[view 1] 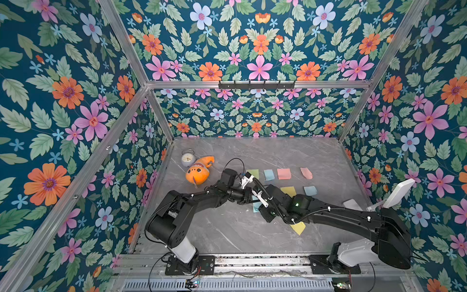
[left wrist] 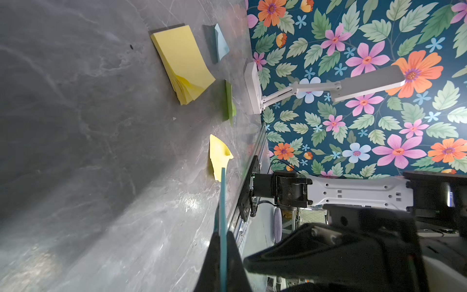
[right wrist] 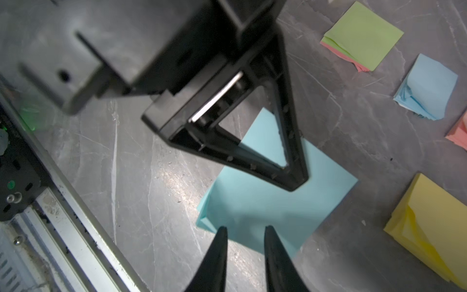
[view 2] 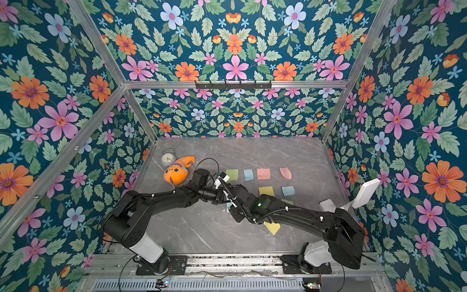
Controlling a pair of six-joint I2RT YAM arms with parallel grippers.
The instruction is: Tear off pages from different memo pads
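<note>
A light-blue memo pad is gripped by my left gripper, which is shut on it; the left wrist view shows the pad edge-on as a thin strip between the fingers. One left finger (right wrist: 291, 165) lies across the pad's face in the right wrist view. A flap stands away from the pad at its left corner. My right gripper is part open near the pad's lower edge, its two fingers apart. Whether a sheet lies between them cannot be told. A thick yellow pad (right wrist: 433, 223) lies to the right on the table.
Around lie a green pad over pink paper (right wrist: 363, 36), a smaller blue pad (right wrist: 430, 87), a pink pad (view 1: 283, 173) and a loose yellow sheet (left wrist: 220, 155). An orange plush toy (view 1: 198, 172) and a clock (view 1: 187, 158) stand back left. The front left table is bare.
</note>
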